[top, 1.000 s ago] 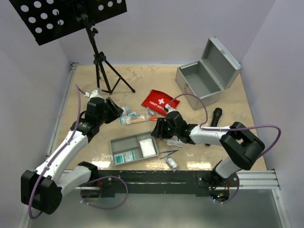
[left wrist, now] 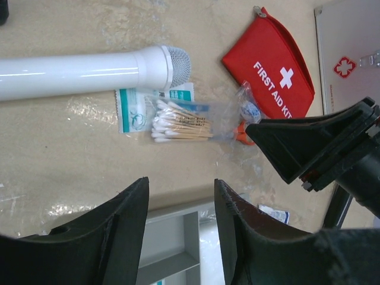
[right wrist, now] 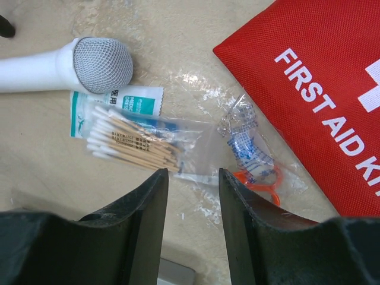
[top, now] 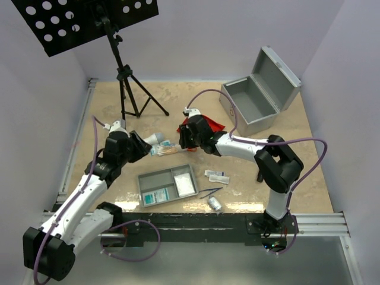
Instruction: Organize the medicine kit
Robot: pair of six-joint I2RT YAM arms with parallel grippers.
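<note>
A clear bag of cotton swabs (right wrist: 133, 142) lies flat on the table, partly over a teal-and-white packet (right wrist: 142, 101). Just right of it is a second clear bag with a blue-white item and orange scissors handles (right wrist: 261, 184). The red first aid pouch (left wrist: 270, 71) lies behind these. My right gripper hovers above the bags, its fingers parted and empty. Farther left, my left gripper is also parted with nothing between its fingers. The grey divided tray (top: 151, 178) holds a teal packet (top: 156, 196) and a white pack (top: 184, 184).
A grey case (top: 249, 102) with a raised lid stands at the back right. A white microphone (left wrist: 89, 74) lies beside the swabs. Two small tubes (top: 217, 177), blue tweezers (top: 210, 192) and a small bottle (top: 214, 203) rest right of the tray. A black stand (top: 123, 77) rises behind.
My right gripper has moved from beside the tray's back right corner to over the bags near the red pouch. The left arm has barely shifted.
</note>
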